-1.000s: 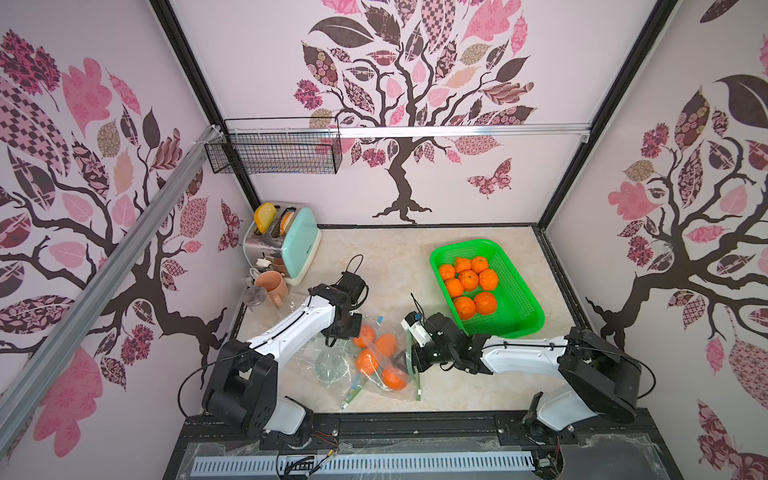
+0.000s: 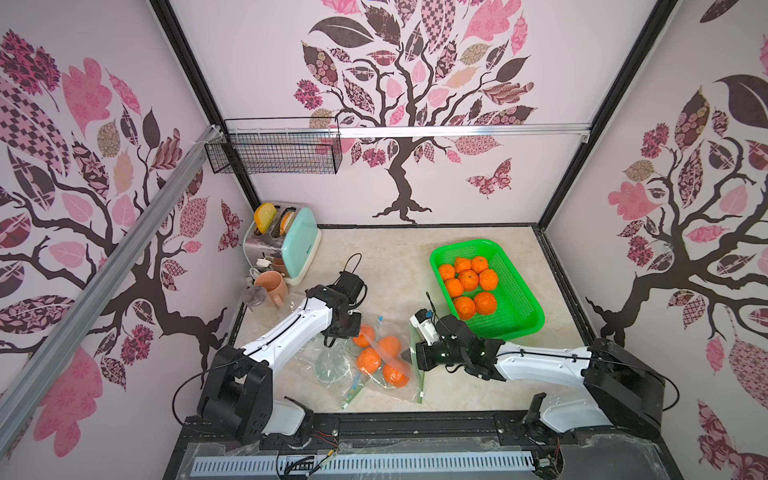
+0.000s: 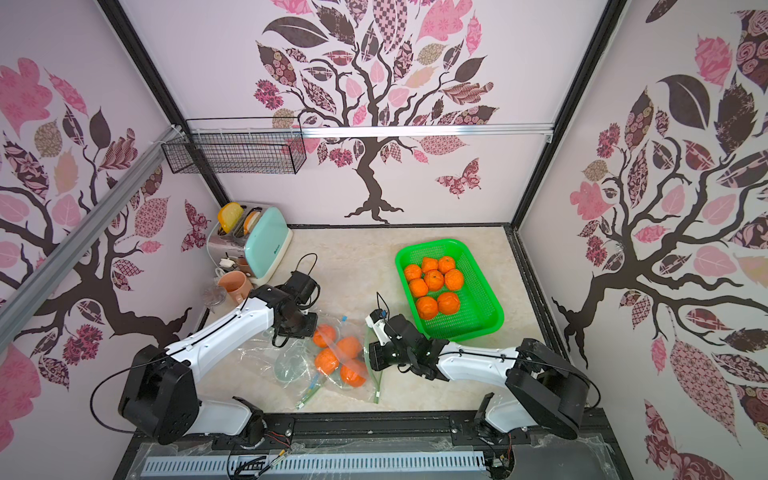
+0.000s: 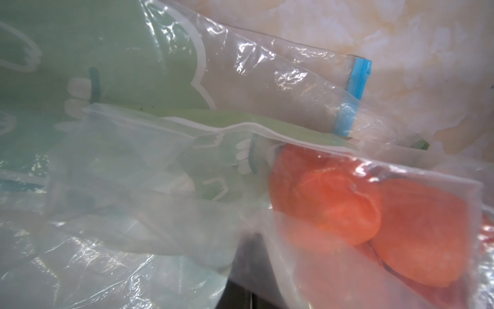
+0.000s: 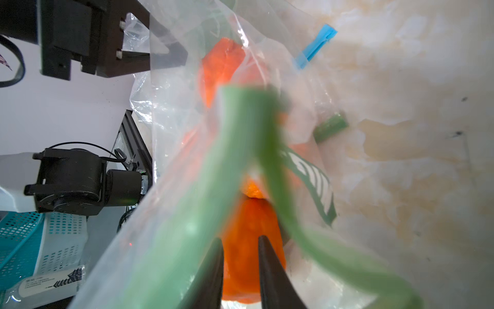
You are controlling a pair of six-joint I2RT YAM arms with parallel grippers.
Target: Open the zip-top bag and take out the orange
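The clear zip top bag, with green and blue zip edges, lies at the table front holding several oranges. At its upper left my left gripper is shut, with clear film gathered around its fingers; the pinch itself is veiled by plastic. From the right, my right gripper reaches through the parted green zip edges, at the bag's mouth. Its fingers stand a little apart. An orange fills the view between and beyond them; whether it is gripped I cannot tell.
A green basket with several oranges stands behind my right arm. At the back left are a turquoise toaster and a pink mug. The table between toaster and basket is clear.
My right gripper has shifted slightly right, its fingers less deep in the bag, and its elbow has moved right. The nearest oranges have shifted a touch. My left gripper has barely moved.
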